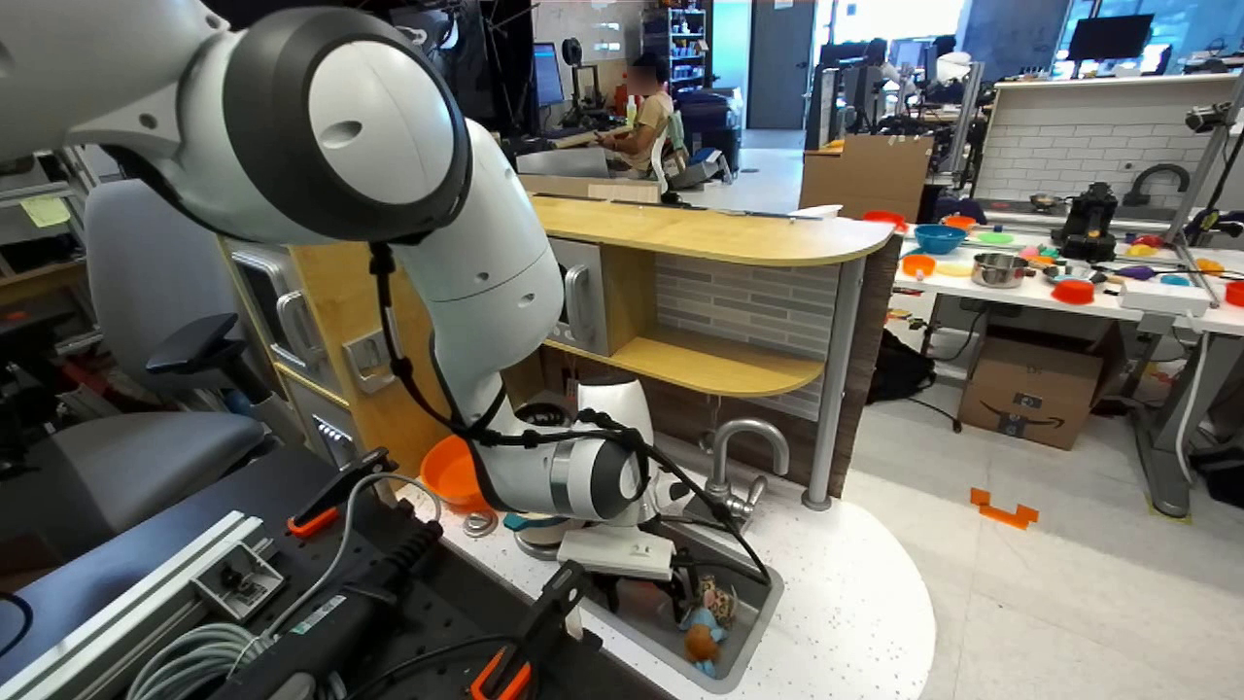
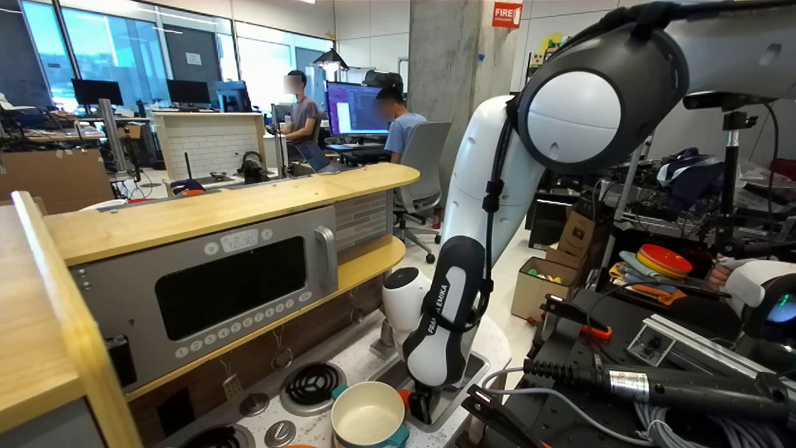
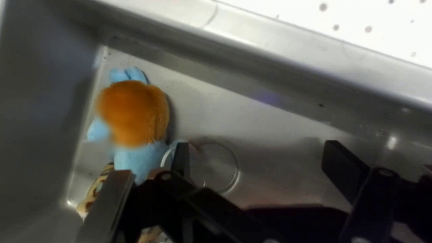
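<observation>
My gripper is down inside the grey sink (image 1: 764, 612), its fingers wide apart and nothing held between them. A plush toy with an orange head and light-blue body (image 3: 139, 115) lies on the sink floor, beyond the left finger in the wrist view. Partly behind that finger is a leopard-patterned toy (image 3: 93, 192). In exterior view 1 both the blue-and-orange toy (image 1: 703, 640) and the patterned toy (image 1: 718, 600) lie beside the gripper, toward the sink's right end. An orange-red object (image 2: 405, 396) shows beside the gripper in exterior view 2, mostly hidden.
The sink's walls stand close around my fingers. A cream pot with teal handles (image 2: 367, 412) is on the stove beside the sink, near an orange bowl (image 1: 455, 472). Behind the sink is the faucet (image 1: 748, 437). The white counter (image 1: 857, 595) at right is clear.
</observation>
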